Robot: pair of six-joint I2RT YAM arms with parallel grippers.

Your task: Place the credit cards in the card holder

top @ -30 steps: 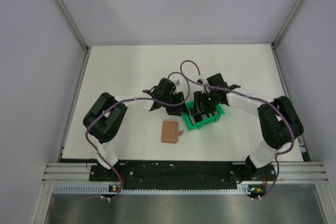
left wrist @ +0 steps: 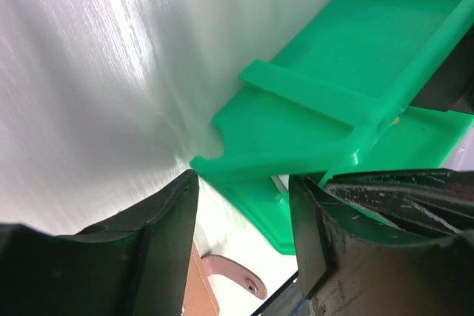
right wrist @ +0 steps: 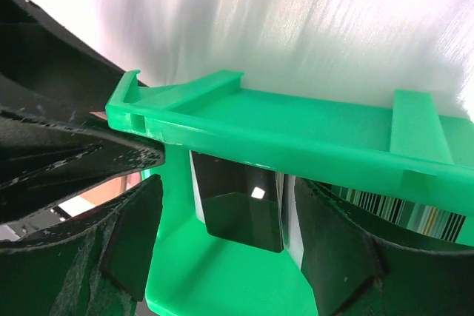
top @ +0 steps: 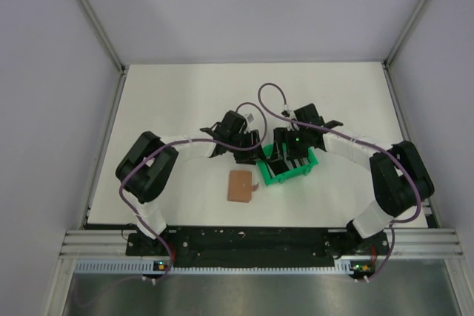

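A green tray (top: 289, 173) holds dark cards (right wrist: 241, 201) standing on edge among several thinner ones at the right. My left gripper is at the tray's left end, its pads either side of the green rim's corner, part open; whether they touch it is unclear. My right gripper is open over the tray, pads on either side of a dark card with a small light mark. A brown card holder (top: 240, 186) with a strap lies in front of the tray's left end, also partly visible in the left wrist view.
The white table (top: 155, 86) is clear behind and at both sides. Its front edge runs just below the holder. The two grippers are very close together at the tray, with cables looping over them.
The right arm has shifted very slightly at the tray. The left arm, tray and card holder look nearly unchanged.
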